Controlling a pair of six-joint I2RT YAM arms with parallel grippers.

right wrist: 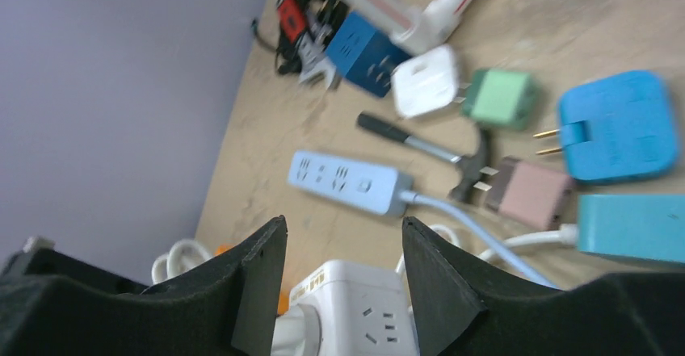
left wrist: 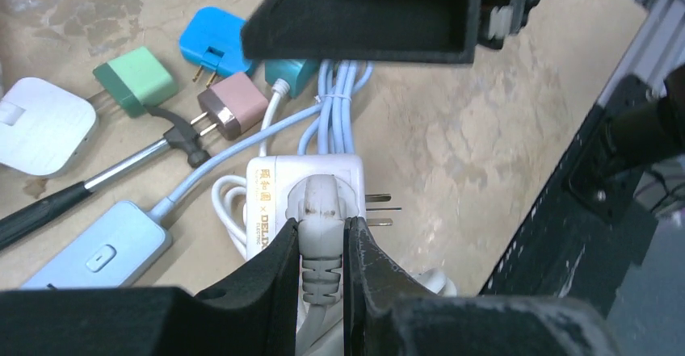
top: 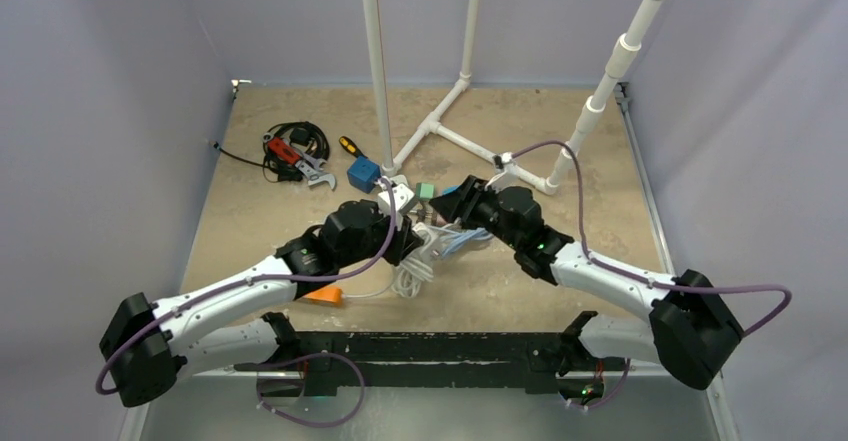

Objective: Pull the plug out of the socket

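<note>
In the left wrist view, my left gripper is shut on the white plug (left wrist: 321, 211), whose ribbed neck and cord run down between its fingers. The plug sits against the face of the white cube-shaped socket (left wrist: 268, 203); how deep its pins are is hidden. Metal prongs stick out from the socket's right side. My right gripper is open, with the socket (right wrist: 376, 312) showing between and below its fingers in the right wrist view. Contact there is not visible. From above, the right gripper (top: 442, 203) is close beside the left gripper (top: 412, 246).
Behind the socket lie a hammer (left wrist: 121, 166), a light blue power strip (left wrist: 101, 251), a pink adapter (left wrist: 233, 106), a green adapter (left wrist: 136, 80) and a blue adapter (left wrist: 214, 39). Blue cable (left wrist: 334, 122) is bundled close by. White pipes (top: 380, 81) rise behind; floor at the right is clear.
</note>
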